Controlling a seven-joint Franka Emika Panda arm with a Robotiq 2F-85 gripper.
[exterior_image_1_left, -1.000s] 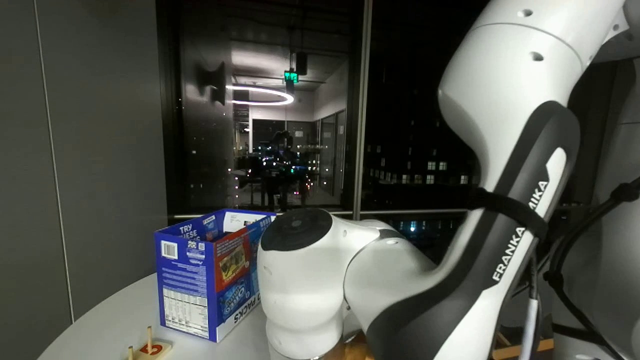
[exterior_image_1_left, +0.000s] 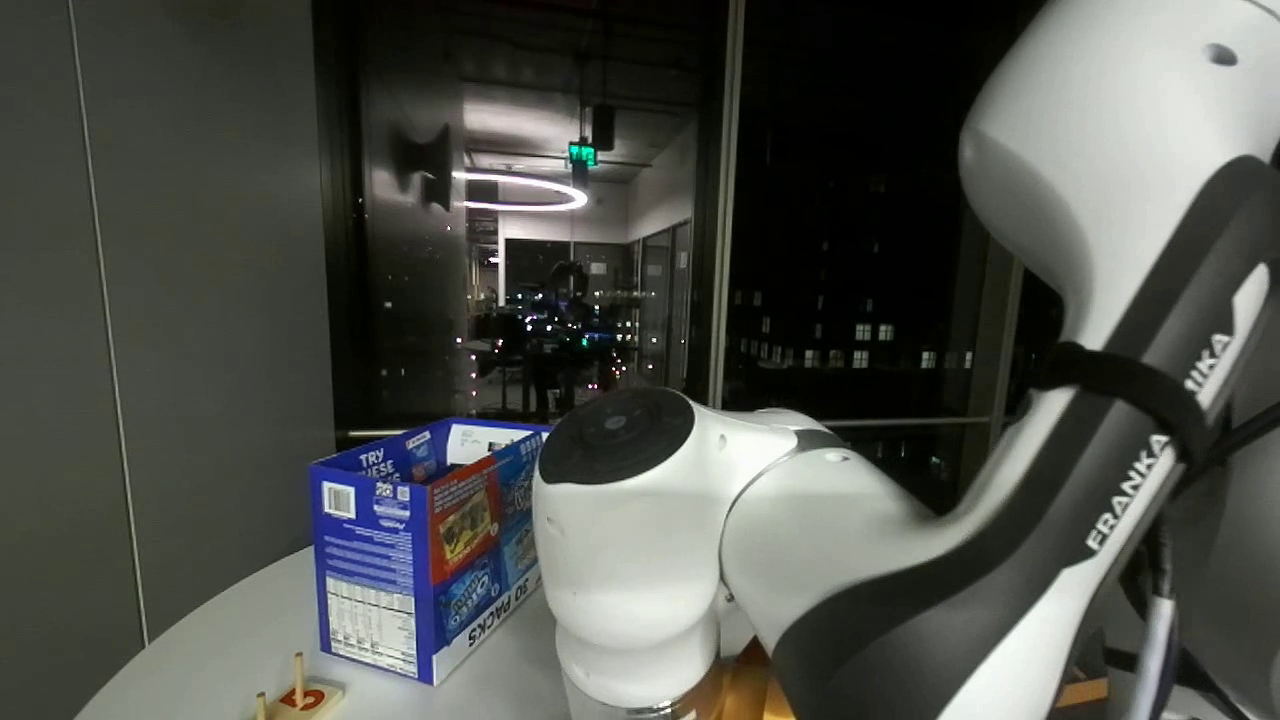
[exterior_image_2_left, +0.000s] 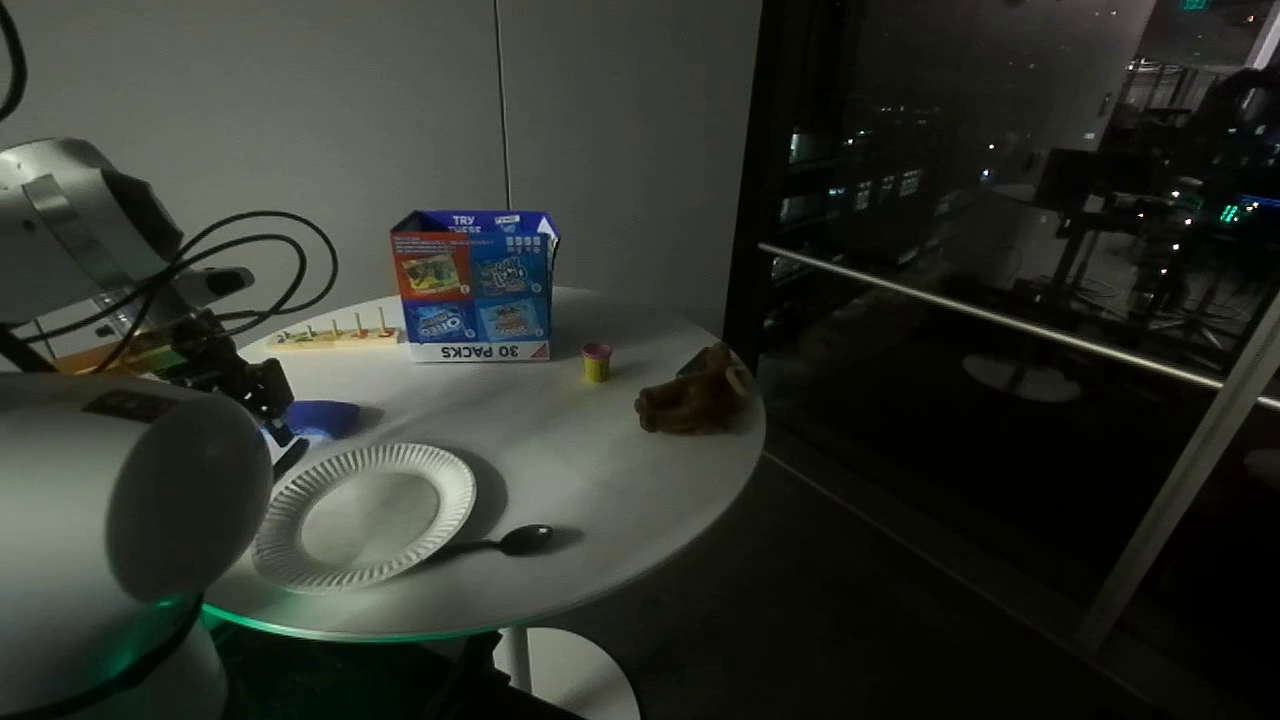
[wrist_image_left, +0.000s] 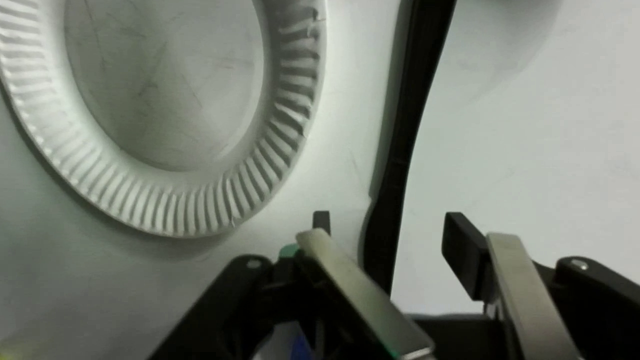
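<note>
In the wrist view my gripper is partly open, its two fingers standing apart. A long black handle (wrist_image_left: 402, 162) runs through the gap between them, with pale table showing on its right side. I cannot tell whether the fingers touch it. Left of the handle lies a white paper plate (wrist_image_left: 174, 210) with a fluted rim. From the second exterior view, the gripper (exterior_image_2_left: 286, 438) is low by the plate's far left edge. A dark spoon (exterior_image_2_left: 525, 540) pokes out at the plate's near right side; whether it is the same piece as the black handle is unclear.
A blue object (exterior_image_2_left: 321, 418) sits beside the gripper. Farther back are an open snack box (exterior_image_2_left: 480, 288) and a pegged wooden board (exterior_image_2_left: 336, 338). A small yellow tub (exterior_image_2_left: 596, 362) and a brown plush toy (exterior_image_2_left: 690, 402) stand to the right. The table's centre is clear.
In the first exterior view the arm has shifted to the right, its upper links leaning farther that way. The snack box and wooden board have stayed in place.
</note>
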